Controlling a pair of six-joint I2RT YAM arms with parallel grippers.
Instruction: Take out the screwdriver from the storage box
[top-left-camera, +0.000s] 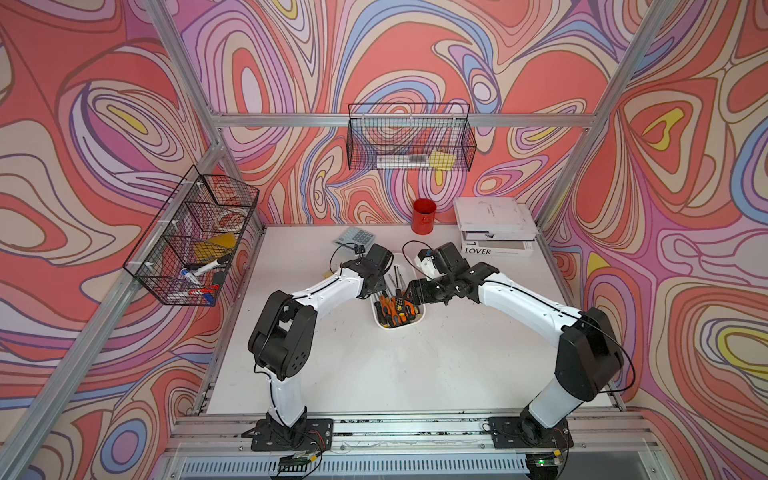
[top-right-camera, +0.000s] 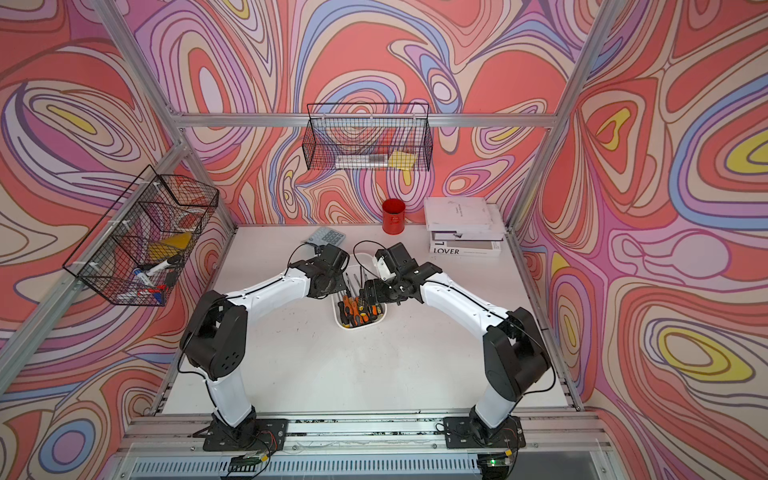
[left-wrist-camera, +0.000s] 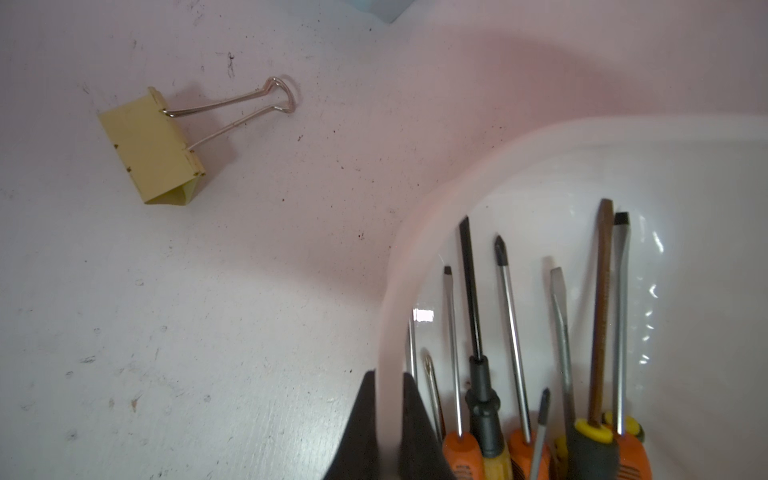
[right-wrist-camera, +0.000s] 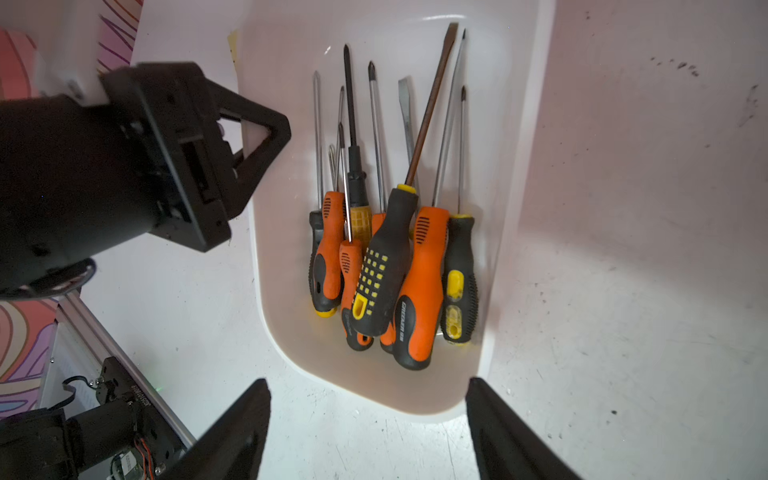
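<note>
A white storage box (right-wrist-camera: 520, 160) full of screwdrivers (right-wrist-camera: 384, 264), with orange, black and yellow handles, sits mid-table. My left gripper is shut at the box's left wall, whose rim shows between its fingertips in the left wrist view; in the right wrist view its fingers reach over that wall. My right gripper is open over the box's handle end, nothing between its fingers.
A yellow binder clip (left-wrist-camera: 152, 148) lies left of the box. Behind are a red cup (top-left-camera: 423, 217) and stacked white boxes (top-left-camera: 492, 216). The front of the table (top-left-camera: 400, 368) is clear.
</note>
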